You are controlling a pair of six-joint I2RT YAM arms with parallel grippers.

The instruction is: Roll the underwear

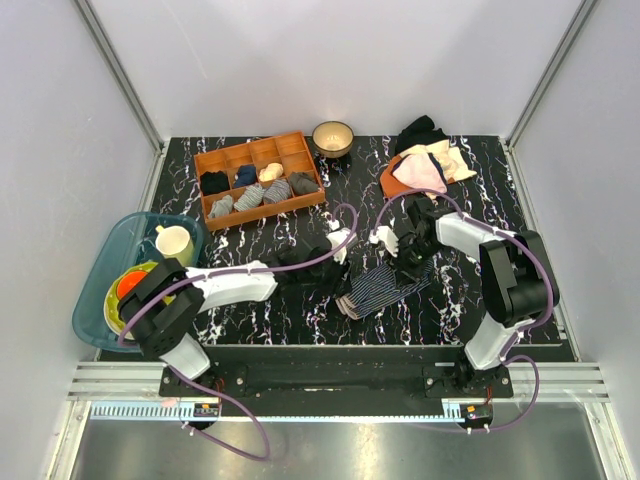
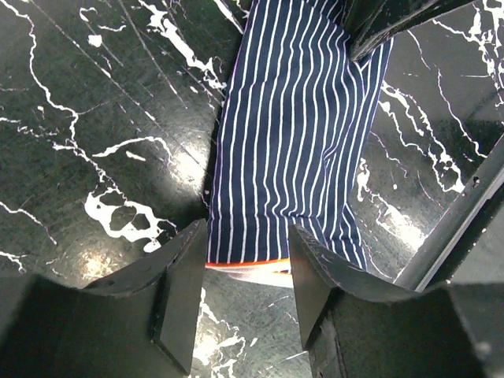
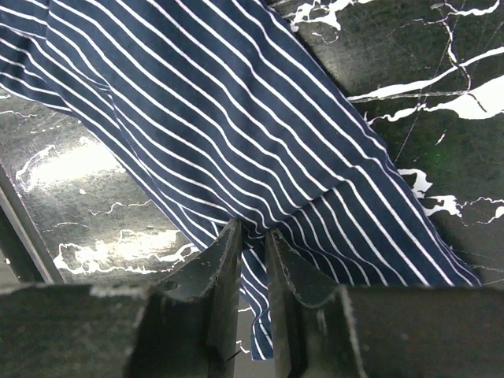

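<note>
The navy, white-striped underwear lies spread on the dark marble table, its folded end showing a pale band with orange edge in the left wrist view. My left gripper is open over that end, the cloth visible between its fingers. My right gripper is shut on the underwear at the other end, where the fabric creases around its fingertips.
An orange divided box with rolled garments stands at the back left, a bowl behind, a pile of clothes at back right, and a blue tub at far left.
</note>
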